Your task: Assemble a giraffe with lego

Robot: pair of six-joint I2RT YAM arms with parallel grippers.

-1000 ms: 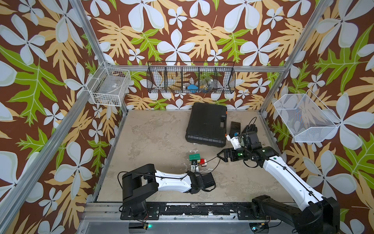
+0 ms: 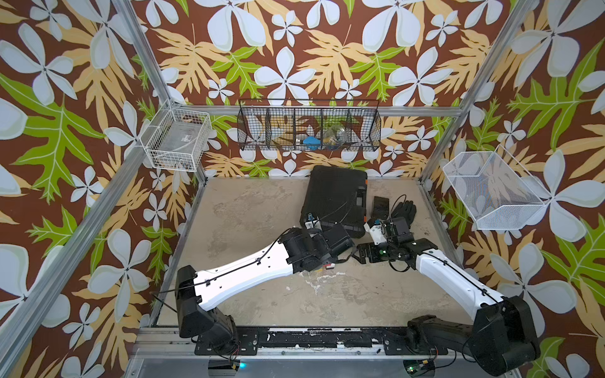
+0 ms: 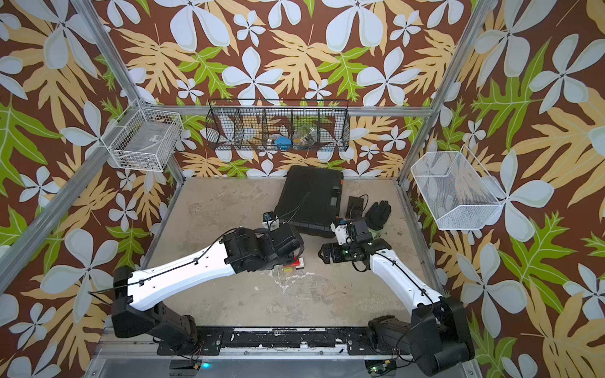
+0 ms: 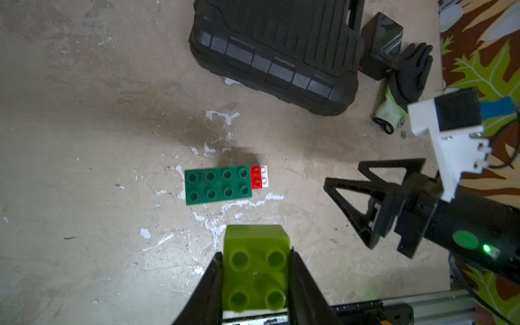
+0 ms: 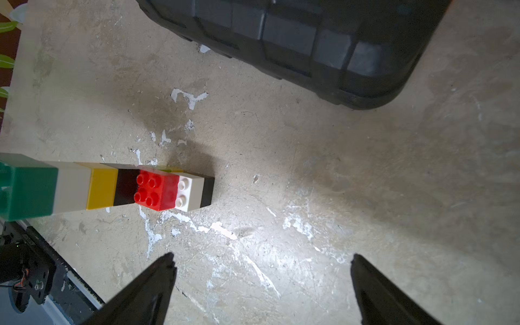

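A lime green brick [image 4: 255, 270] sits between the fingers of my left gripper, close to the camera in the left wrist view. Beyond it stands a brick stack: from above it shows a dark green brick [image 4: 218, 184], a red brick [image 4: 256, 177] and a white edge. The right wrist view shows the stack side-on, with a dark green brick [image 5: 29, 187] at the top, then white, yellow [image 5: 101, 187] and black layers, and a red brick [image 5: 156, 189] lower down. My right gripper is open and empty, to the right of the stack.
Behind the stack lies a black case [image 2: 334, 198], with a black box [image 4: 382, 45] and a glove [image 4: 406, 81] to its right. Baskets hang on the walls, among them a wire rack [image 2: 308, 129]. Left and front table areas are bare.
My left arm has swung from the front of the table up over the brick stack, covering most of it in the top left view. The right arm has shifted slightly.
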